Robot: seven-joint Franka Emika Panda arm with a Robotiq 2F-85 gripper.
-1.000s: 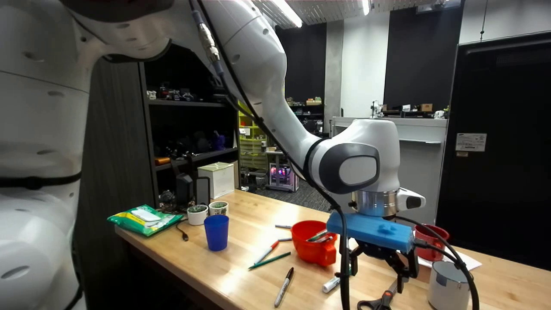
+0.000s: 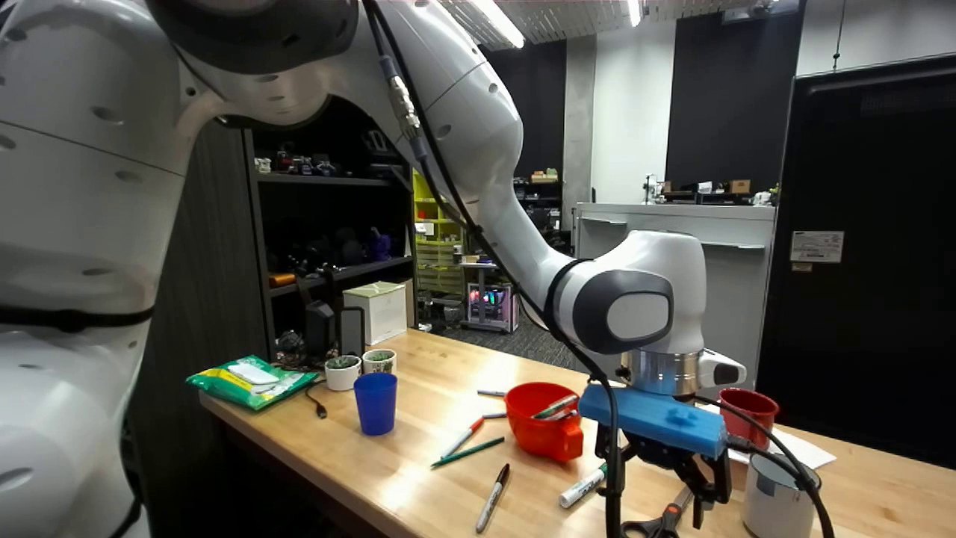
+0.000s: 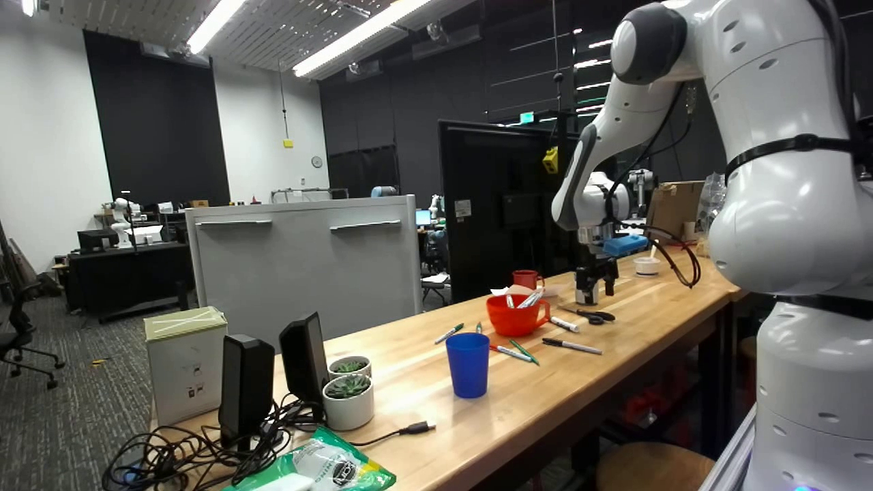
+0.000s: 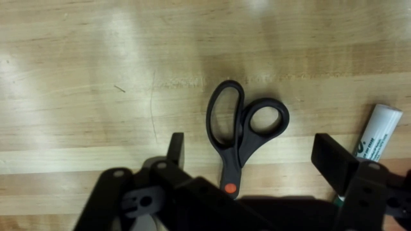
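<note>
My gripper is open above the table, its two fingers wide apart with nothing between them. Under it lies a pair of scissors (image 4: 231,161) with black handles and a small orange dot. In the wrist view the handle loops sit between and beyond the fingertips, and the gripper body hides the blades. Exterior view 1 shows the scissors (image 2: 665,523) flat on the wood below the gripper (image 2: 659,502). A white marker (image 4: 377,132) rests close to the right finger. The red mug (image 2: 542,421) holding several markers stands to the left of the gripper.
Near the gripper stand a white mug (image 2: 776,502) and a dark red mug (image 2: 750,414). Loose pens, including a black one (image 2: 493,498), lie around the pen-filled mug. A blue cup (image 3: 468,365) stands farther along, near succulents (image 3: 348,401) and tangled cables (image 3: 192,454).
In exterior view 1 the arm and gripper have shifted slightly right and lower. The scissors, mugs and markers look unmoved.
</note>
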